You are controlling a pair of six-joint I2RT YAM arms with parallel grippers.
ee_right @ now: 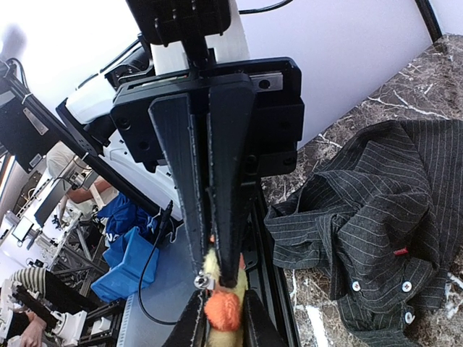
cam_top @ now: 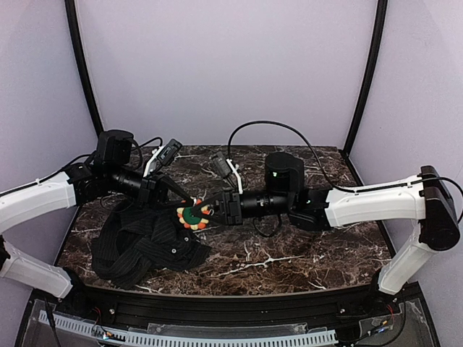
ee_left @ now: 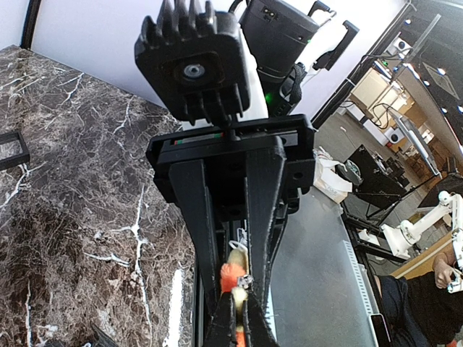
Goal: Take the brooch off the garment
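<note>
A flower brooch [cam_top: 192,218], green-centred with orange and cream petals, is held up between my grippers, its face toward the top camera. My right gripper [cam_top: 204,207] is shut on it. My left gripper [cam_top: 189,199] is shut at the brooch's upper edge; whether anything thin is between its fingers is hidden. Both wrist views show the brooch edge-on, with a metal clasp [ee_right: 204,281] among the fingertips. The dark pinstriped garment [cam_top: 137,246] lies crumpled on the left of the marble table, behind the brooch in the top view.
The marble table [cam_top: 304,260] is bare at the right and front right. Both arms reach over its middle, close together. A dark metal rail [cam_top: 217,311] runs along the front edge.
</note>
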